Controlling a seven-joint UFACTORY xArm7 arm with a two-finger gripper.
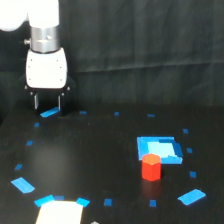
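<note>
At the far left my gripper (47,102) hangs over the back of the dark table, its two thin dark fingers apart and nothing visible between them. A red block (151,167) stands on the right side of the table, well away from the gripper. Just behind the block is a small blue tray (144,141) with a pale inside. The block covers part of the tray's front edge in this view; whether they touch I cannot tell.
Blue tape pieces and small blue marks dot the table, including a strip (191,197) at the right and another (22,185) at the left. A pale object (60,212) is cut off by the bottom edge. The table's middle is clear.
</note>
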